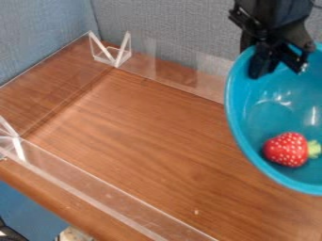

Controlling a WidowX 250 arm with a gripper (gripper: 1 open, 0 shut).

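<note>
My black gripper (270, 58) is at the top right of the camera view, at the left rim of a teal bowl (258, 104) that runs off the right edge. The bowl is tilted and holds a red strawberry (284, 149) with a green top. The gripper's fingers overlap the rim; whether they are shut on it is hard to see.
The wooden table (138, 141) is clear left of the bowl. Low transparent walls (111, 52) line its back and front-left edges. Grey padded walls stand behind and at the left.
</note>
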